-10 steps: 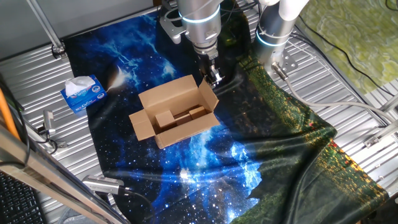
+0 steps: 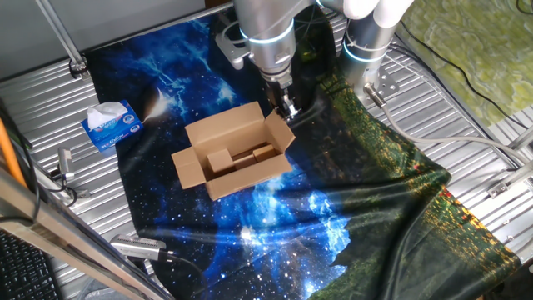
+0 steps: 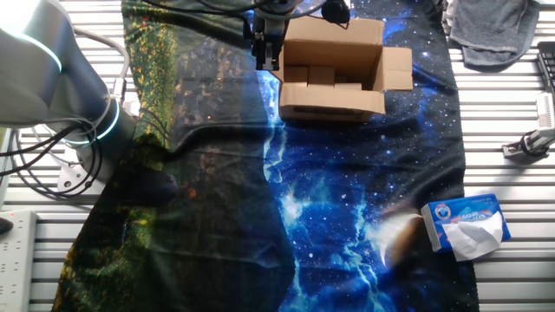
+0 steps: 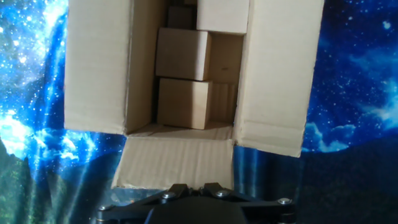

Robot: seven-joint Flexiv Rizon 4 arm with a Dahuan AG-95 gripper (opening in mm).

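An open cardboard box [image 2: 247,176] lies on the dark printed cloth, its flaps spread outward. Several plain wooden blocks sit inside it; one block [image 4: 184,102] is close to the near end wall in the wrist view, with another block [image 4: 181,54] just beyond. A paler block [image 4: 222,15] is farther in, cut off by the frame's top. My gripper is at the box's near end flap [image 4: 177,163], outside the box, its fingertips together with nothing visible between them. In exterior view 2 the gripper [image 3: 267,62] points downward beside the box's left end; contact with the flap is unclear.
A blue tissue box [image 2: 112,129] rests at the cloth's left edge. The robot's base [image 2: 366,62] stands behind and right of the box. Wide stretches of cloth [image 3: 225,199] are bare, though wrinkled in places.
Over the last second the arm has shifted slightly, and the gripper is now a little lower in exterior view 1. The box's end flap beside it sits marginally farther right. The blocks look unmoved.
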